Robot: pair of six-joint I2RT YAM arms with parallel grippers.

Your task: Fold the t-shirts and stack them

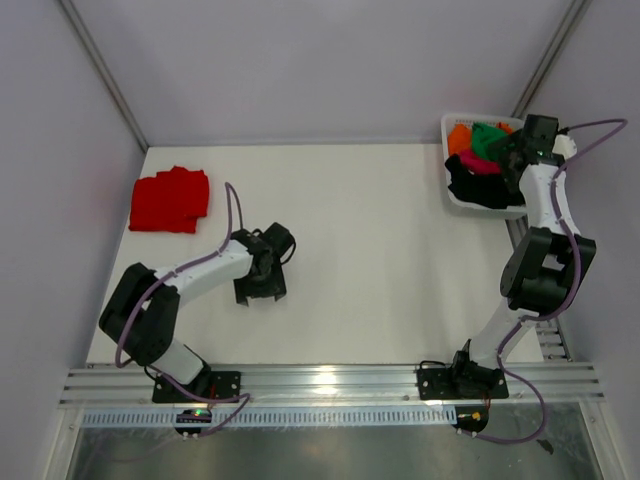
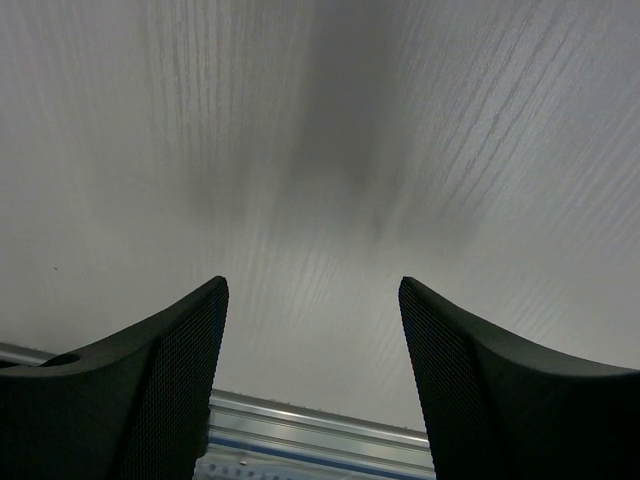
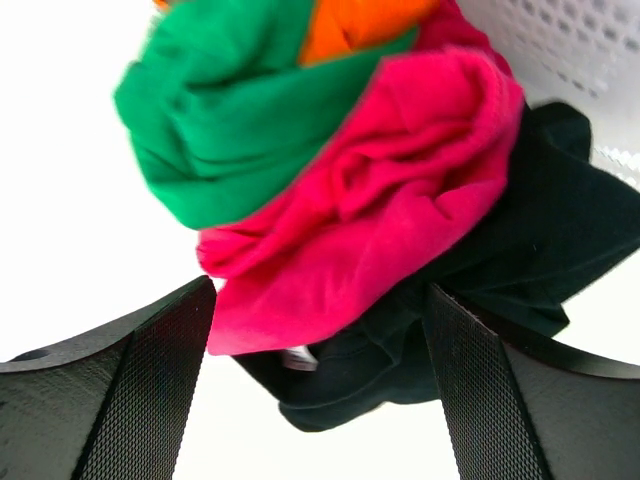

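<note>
Inside the white basket (image 1: 452, 196) at the back right lie crumpled shirts: orange (image 1: 459, 139), green (image 1: 485, 137), pink (image 1: 480, 164) and black (image 1: 478, 188). My right gripper (image 1: 512, 160) is over the basket's right side. In the right wrist view its fingers (image 3: 165, 370) stand apart, with the pink cloth (image 3: 380, 230) and black cloth (image 3: 350, 375) showing in the gap; contact cannot be told. A red shirt (image 1: 170, 200) lies folded flat at the table's back left. Above bare table at the left, my left gripper (image 1: 262, 297) is open and empty.
The table's middle and right (image 1: 370, 260) are otherwise clear. The basket's perforated wall (image 3: 570, 50) shows beside the cloth. Grey walls (image 1: 330, 70) close off the back and sides.
</note>
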